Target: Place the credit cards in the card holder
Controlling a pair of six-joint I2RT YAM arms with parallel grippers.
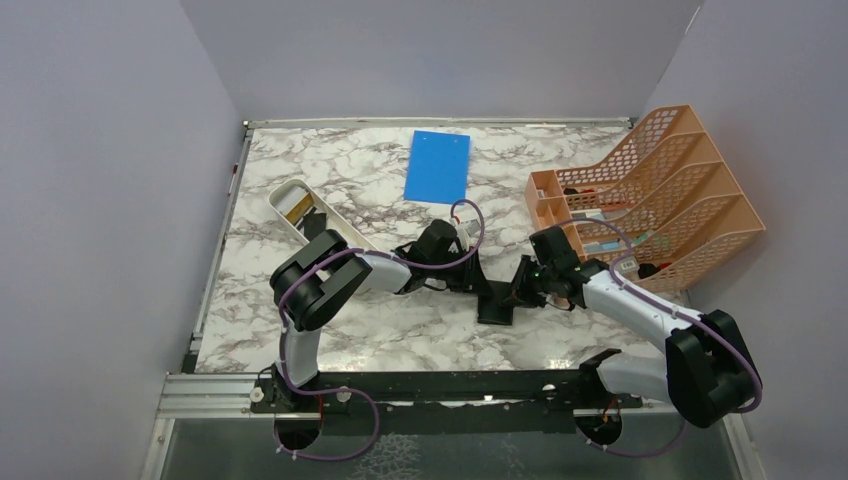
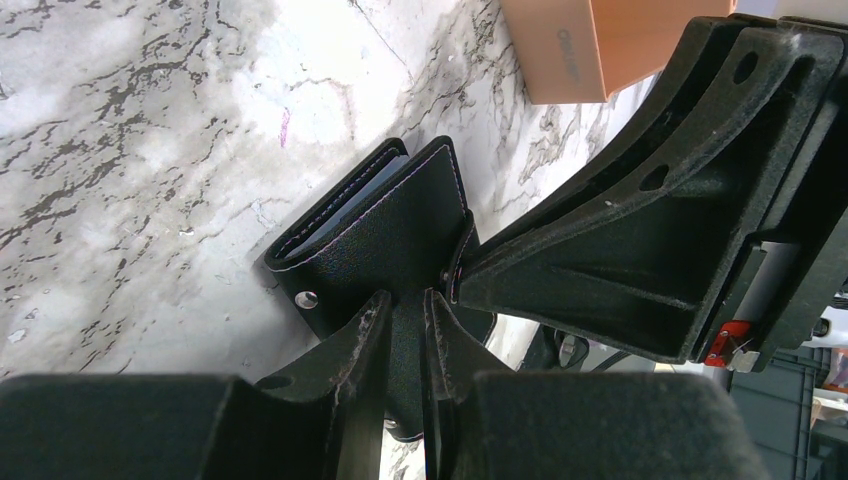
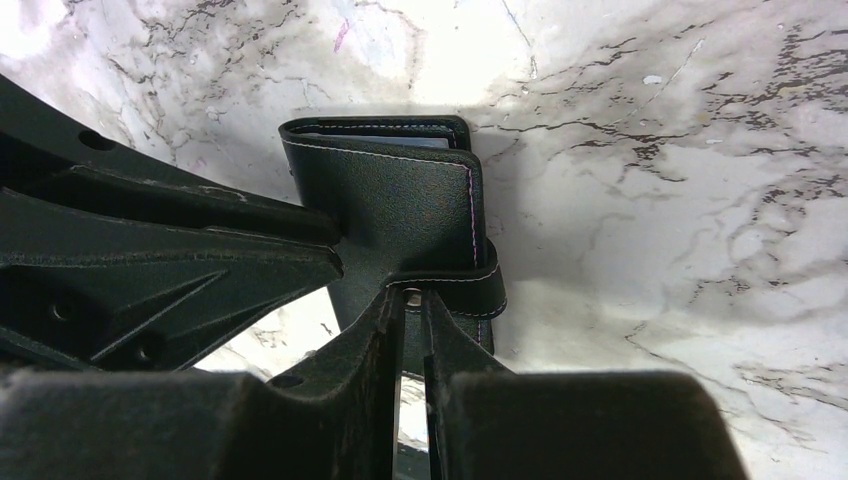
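Observation:
The black card holder (image 1: 495, 315) lies folded on the marble table. In the left wrist view, a pale bluish card edge (image 2: 352, 205) shows in the slot between its leather flaps. At its left side my left gripper (image 1: 487, 289) is nearly closed, its fingertips against the cover; the small gap between them shows only dark leather. Over the right side sits my right gripper (image 1: 514, 298), low at the strap (image 3: 460, 288) with its metal snap. Only a narrow gap separates the right fingers, and whether they grip the strap is unclear.
An orange rack (image 1: 660, 190) with several small items stands right of the grippers. A blue sheet (image 1: 437, 166) lies at the back. The long pale tray (image 1: 352, 232) is at the left, partly under the left arm. Marble in front is clear.

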